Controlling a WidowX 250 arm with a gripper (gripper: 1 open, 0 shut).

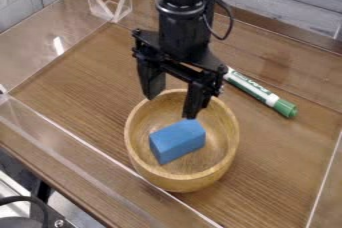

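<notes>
The black gripper point(179, 86) hangs over the far part of a tan round bowl point(147, 157), its fingers open and pointing down. A blue block point(177, 141) lies in the bowl, just in front of and below the fingers. The gripper hides part of the bowl's far rim.
A white and green marker point(266, 95) lies on the wooden table point(67, 82) right of the arm. The table's left side and right front are clear. A clear plastic item stands at the back left.
</notes>
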